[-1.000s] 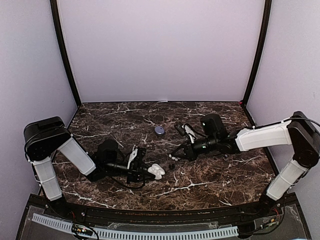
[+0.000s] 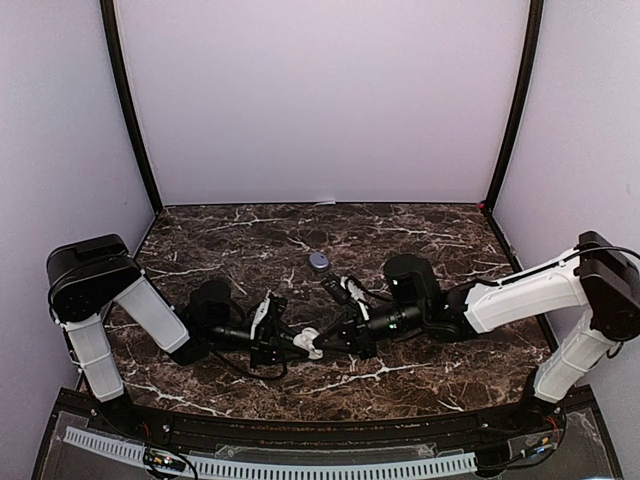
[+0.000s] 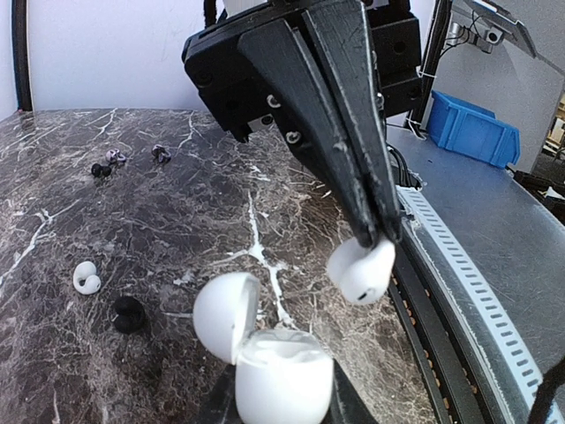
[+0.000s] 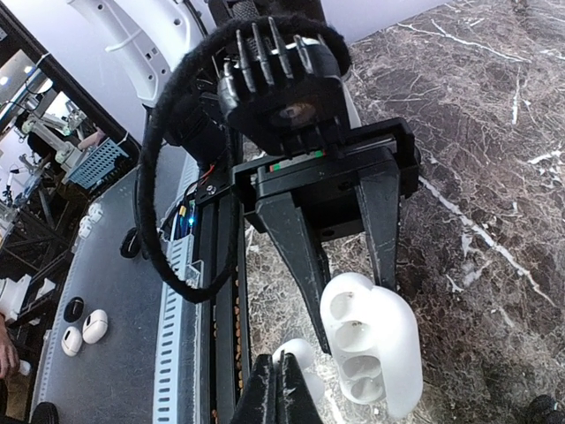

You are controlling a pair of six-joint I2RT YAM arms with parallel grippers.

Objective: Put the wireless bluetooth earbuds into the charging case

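My left gripper [image 2: 292,348] is shut on the white charging case [image 4: 399,358], which is opened up. Several round wells [image 4: 353,336] in it look empty in the right wrist view. In the left wrist view the case's rounded body [image 3: 284,380] is at the bottom, its other half [image 3: 226,311] beside it. My right gripper is shut, a white earbud [image 3: 362,272] at its fingertips. That earbud hangs above and to one side of the case, apart from it in the left wrist view. From above, both grippers nearly meet.
On the marble table lie a white earbud [image 3: 86,279] and a black earbud [image 3: 130,314], with small dark pieces [image 3: 115,157] farther off. A grey-blue object [image 2: 318,260] sits toward the back. A perforated white rail [image 2: 270,468] runs along the front edge.
The right gripper has come left and toward the front, up to the case. The left arm has stayed almost still with the case.
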